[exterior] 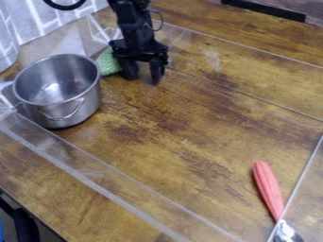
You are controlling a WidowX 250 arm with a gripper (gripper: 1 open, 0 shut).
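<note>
My black gripper (138, 59) is at the top centre of the camera view, low over the wooden table, beside a green object (109, 62) that is partly hidden behind it on the left. Whether the fingers are shut on it or open is not clear. A large steel pot (56, 90) stands just left and nearer. A red-handled utensil (269, 189) with a metal end lies at the lower right.
The wooden table (190, 142) is otherwise clear across the middle and right. Transparent rails or edges run along its left and right sides. A dark strip (265, 8) lines the back right.
</note>
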